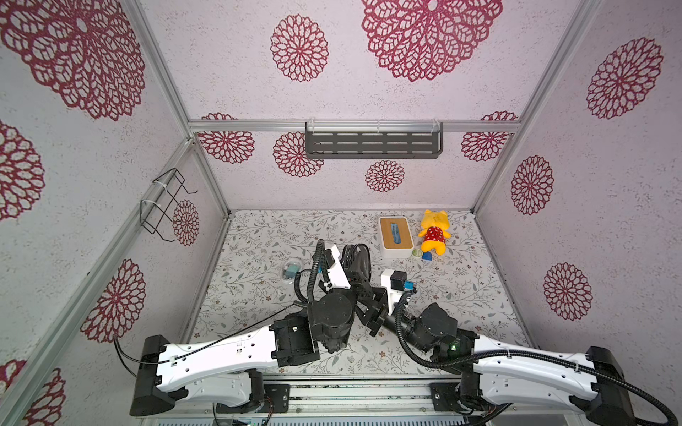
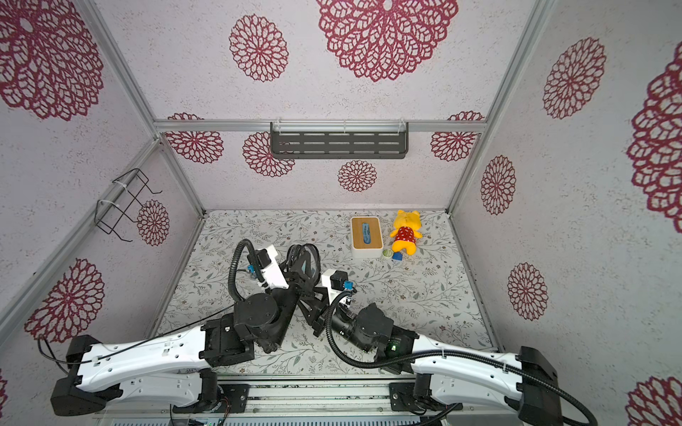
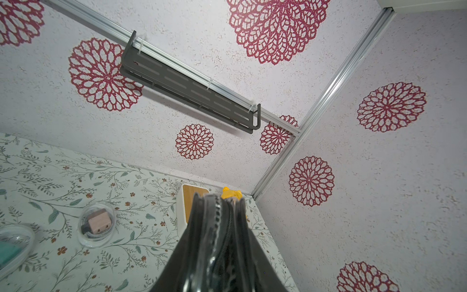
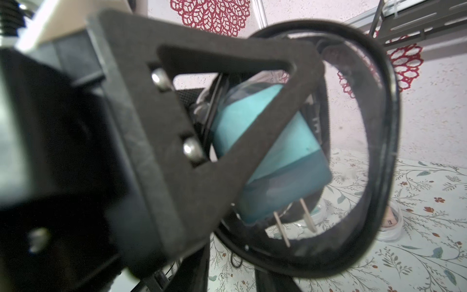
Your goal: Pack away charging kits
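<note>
A clear case with a black rim and a teal charger inside hangs above the table near the middle. My left gripper is shut on this case, whose zipped edge shows upright between its fingers in the left wrist view. One black left finger crosses in front of the charger in the right wrist view. Just below and to the right of the case, my right gripper is close by and open. Its fingertips show at the bottom edge of the right wrist view; I cannot tell whether they touch the case.
Clear round containers stand on the table, one with a pink charger, another with a teal item. At the back right are a white box with a blue item inside and a yellow bear. The front right is clear.
</note>
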